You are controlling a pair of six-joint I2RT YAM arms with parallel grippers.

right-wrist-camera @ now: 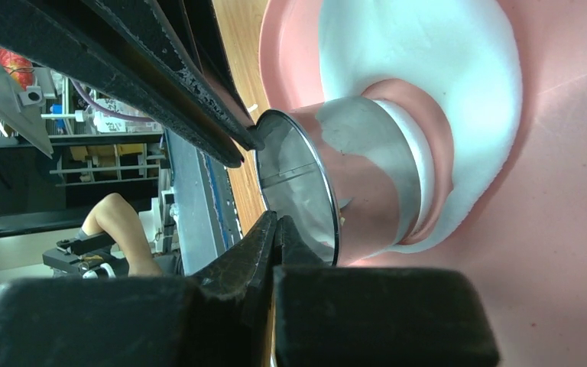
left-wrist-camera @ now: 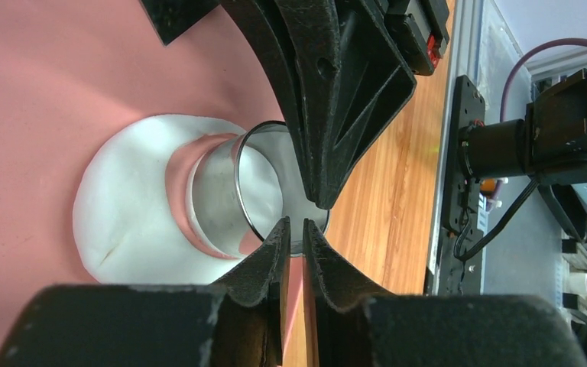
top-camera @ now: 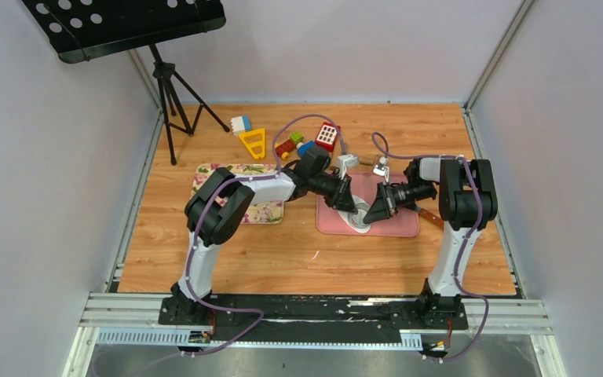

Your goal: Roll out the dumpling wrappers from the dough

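A flattened sheet of white dough (left-wrist-camera: 111, 202) lies on the pink board (top-camera: 399, 226). In it stands a round metal cutter ring (right-wrist-camera: 363, 180); pink board shows in a gap between its wall and the surrounding dough. White dough is also visible inside the ring. My left gripper is slightly open at the ring's rim, its fingertips a narrow gap apart, with nothing seen held. Opposite it, my right gripper is shut at the rim, with nothing visible between its fingers. From above, both grippers partly cover the ring.
A knife with a brown handle (top-camera: 430, 217) lies at the board's right. Toy blocks (top-camera: 284, 149), a yellow triangle (top-camera: 253, 143) and a red block (top-camera: 327, 136) lie behind. The flowered board (top-camera: 265, 213) sits beneath the left arm. The front table (top-camera: 314, 271) is mostly clear.
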